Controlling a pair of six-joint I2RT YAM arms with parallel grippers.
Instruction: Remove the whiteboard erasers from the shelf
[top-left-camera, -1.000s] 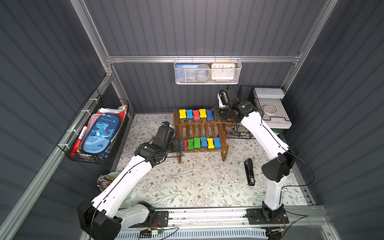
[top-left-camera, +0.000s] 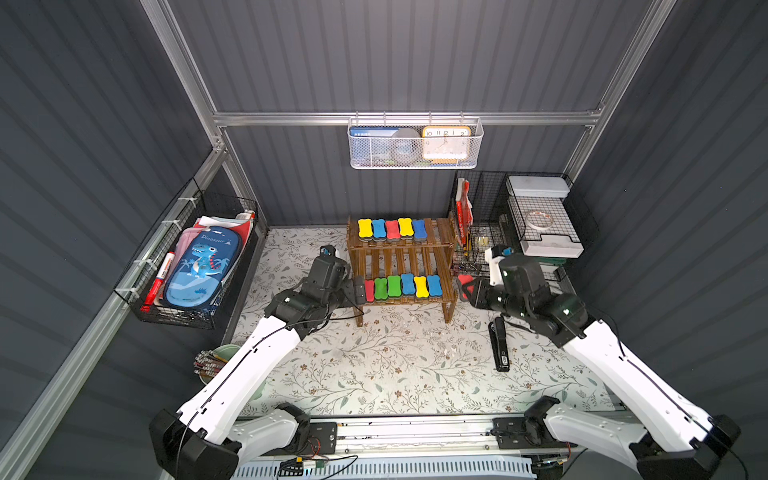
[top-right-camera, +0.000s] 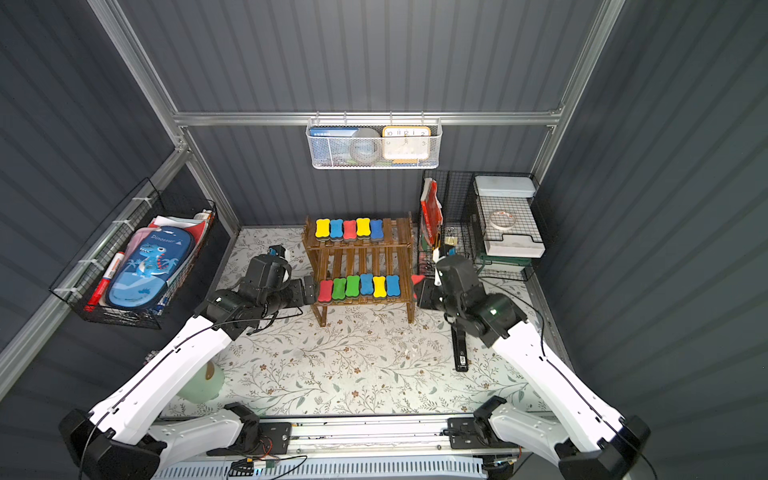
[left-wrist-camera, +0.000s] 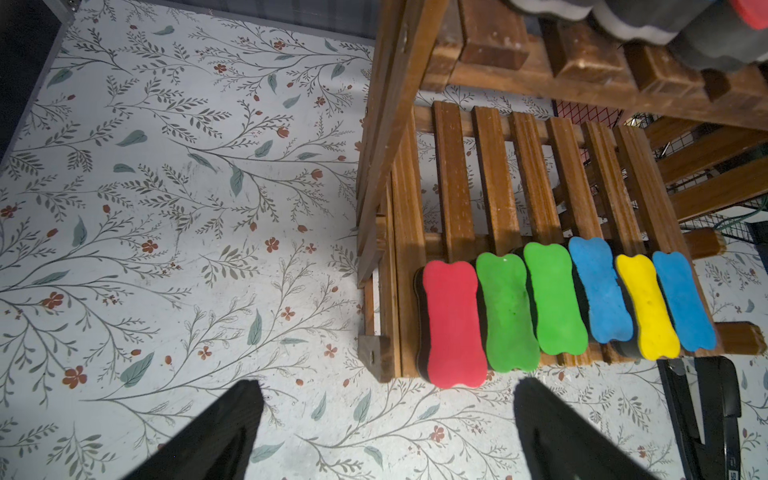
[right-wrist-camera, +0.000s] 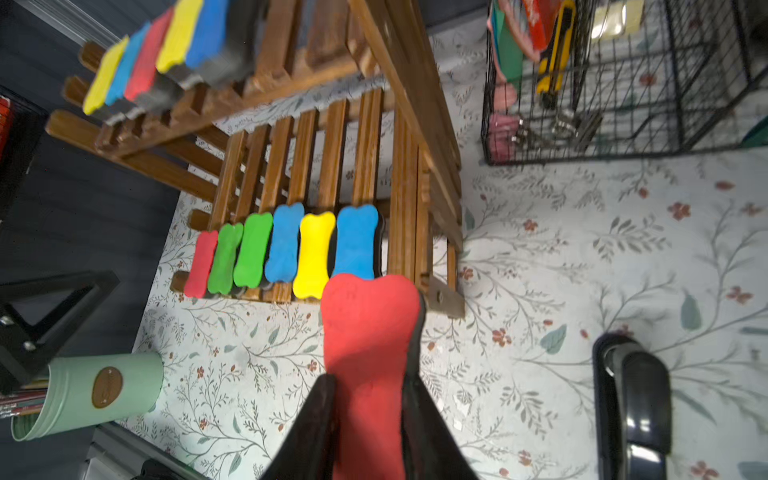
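Observation:
A two-tier wooden shelf (top-left-camera: 440, 248) holds five erasers on top, among them a yellow one (top-left-camera: 365, 228), and six on the lower tier, among them a red one (left-wrist-camera: 453, 324). My left gripper is open beside the lower tier's left end, with nothing between its fingers. My right gripper has a red eraser (right-wrist-camera: 369, 336) between its fingers, out in front of and just right of the shelf's right end in the top views.
A black stapler (top-left-camera: 500, 352) lies front right. Wire baskets (top-left-camera: 544, 216) stand back right, another (top-left-camera: 192, 264) hangs left. A green pencil cup (top-right-camera: 200, 384) is at front left. The front middle of the surface is clear.
My right gripper has moved from the top tier's right end down and toward the front right, carrying the red eraser. The left arm has shifted only slightly.

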